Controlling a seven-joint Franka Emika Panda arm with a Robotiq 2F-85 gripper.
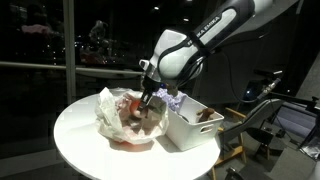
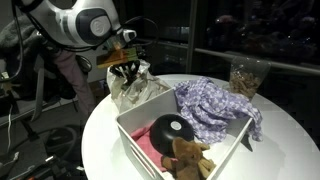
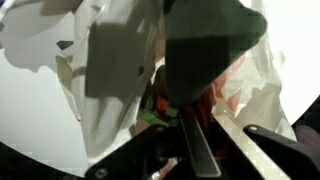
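A crumpled whitish plastic bag stands open on the round white table. My gripper points down into its mouth, and in the second exterior view the gripper is over the same bag. The fingers are shut on a red and grey-green item, whose dull green part fills the upper middle of the wrist view. Red shows close to the fingers there, within the bag. The contact itself is mostly dark and hidden. What the item is cannot be told.
Beside the bag, a white bin holds a brown plush toy, a black round thing and a purple patterned cloth. A clear container stands behind. The table's left side is bare.
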